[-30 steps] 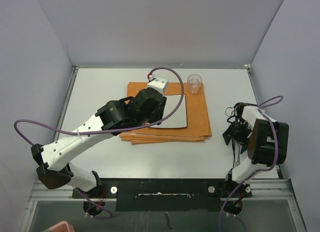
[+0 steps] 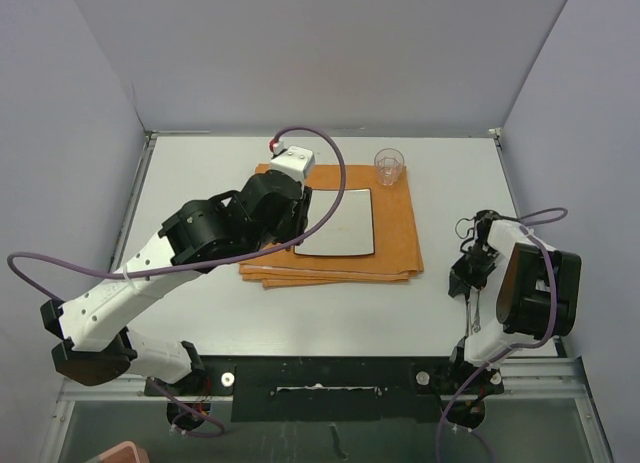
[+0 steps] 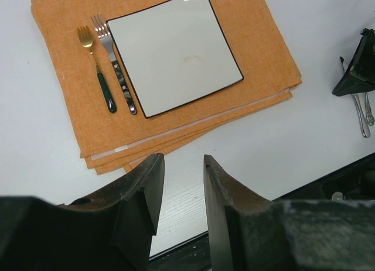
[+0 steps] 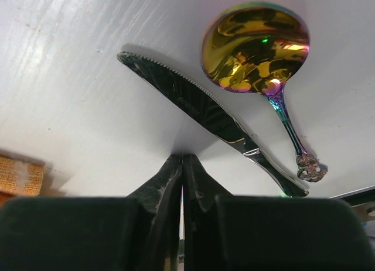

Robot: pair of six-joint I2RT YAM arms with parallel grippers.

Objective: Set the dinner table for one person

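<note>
The table knife (image 4: pixel 193 101) lies flat on the white table in the right wrist view, beyond the tips of my right gripper, which is shut with nothing between its fingers. A gold-bowled spoon (image 4: pixel 255 48) rests just past the knife. On the orange placemat (image 3: pixel 258 43) lies a white rectangular plate (image 3: pixel 176 54). Left of the plate, a gold fork (image 3: pixel 98 75) with a green handle and a silver fork (image 3: pixel 117 66) lie side by side. My left gripper stands open and empty above the table's front part, short of the placemat.
A clear glass (image 2: pixel 389 166) stands at the placemat's upper right corner. Bare white table (image 2: pixel 440 173) shows between the placemat and the right arm. Grey walls bound both sides, and a dark front edge (image 2: pixel 320 388) runs along the near side.
The right gripper's fingers have gone from apart to together. Its fingers missed the table knife as they closed, and the knife still lies on the table. The left arm has moved leftward.
</note>
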